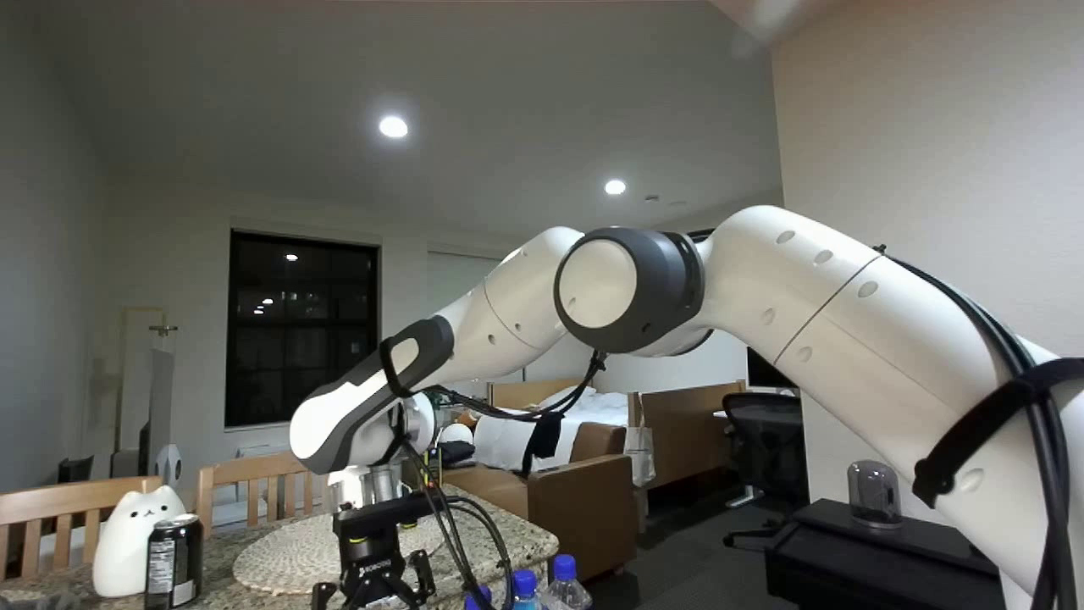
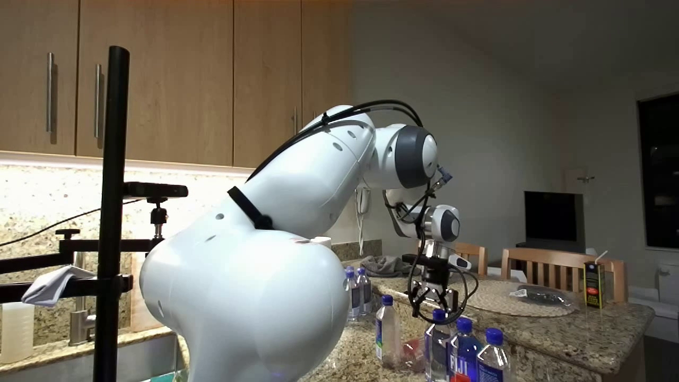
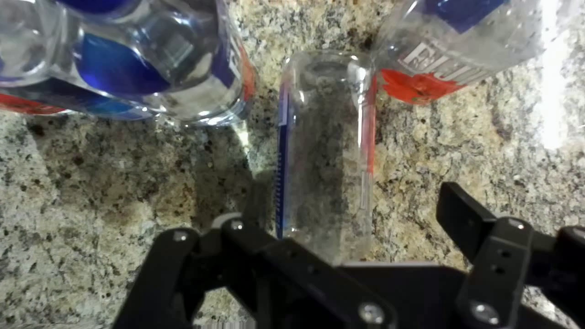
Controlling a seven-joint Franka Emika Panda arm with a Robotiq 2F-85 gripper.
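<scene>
In the wrist view, a clear bottle with a blue and red label seems to lie on its side on the granite counter. My open gripper is above its near end and hides that end. The left finger overlaps the bottle's left side, while the right finger stands well off to its right. Nothing is held. Exterior view 1 has the gripper low, near the frame's bottom edge. Exterior view 2 shows the gripper above and behind a standing blue-capped bottle.
Upright bottles crowd close by: a clear one, a Fiji bottle and one at the right. The raised counter carries a woven mat and a drink carton. Bare granite lies left of the bottle.
</scene>
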